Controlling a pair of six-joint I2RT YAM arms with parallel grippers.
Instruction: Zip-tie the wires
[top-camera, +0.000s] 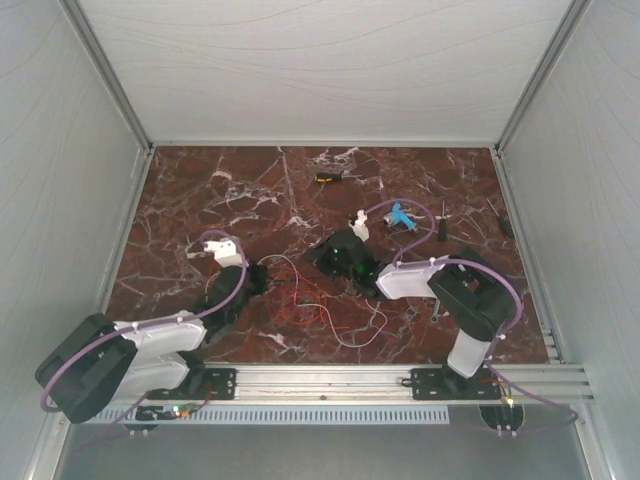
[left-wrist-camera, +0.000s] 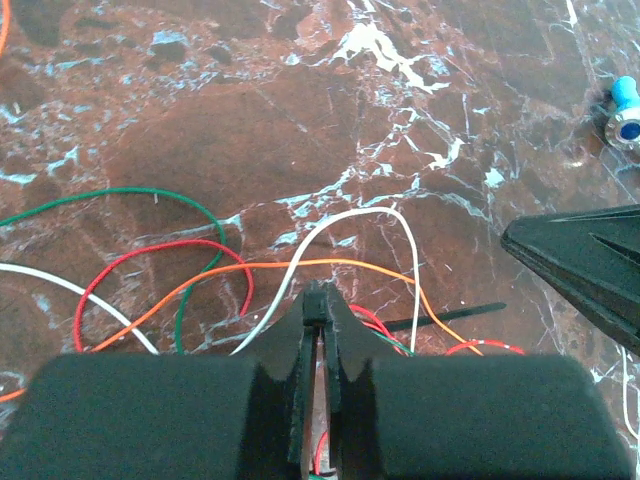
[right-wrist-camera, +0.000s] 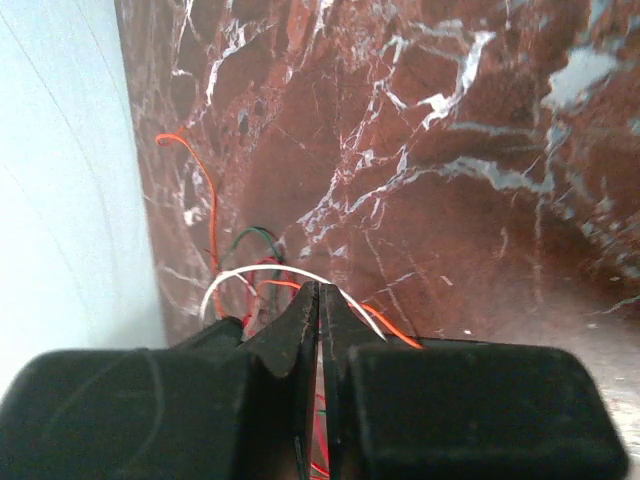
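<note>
A loose bundle of red (left-wrist-camera: 150, 247), orange (left-wrist-camera: 215, 268), green (left-wrist-camera: 130, 190) and white wires (left-wrist-camera: 335, 215) lies on the table. My left gripper (top-camera: 263, 279) is at the bundle's left side, shut, its fingertips over the wires in the left wrist view. A thin black strip (left-wrist-camera: 460, 315), likely the zip tie, runs out from behind these fingers, under the white and orange wires. Near the bundle's upper right, my right gripper (top-camera: 314, 256) is also shut. The black strip (right-wrist-camera: 450, 342) shows beside its fingers in the right wrist view. Whether either pair pinches it, I cannot tell.
A blue tool (top-camera: 400, 217) lies behind the right arm, with a dark screwdriver (top-camera: 443, 228) to its right. A yellow-black screwdriver (top-camera: 328, 177) rests far back. The back left of the marble table is clear.
</note>
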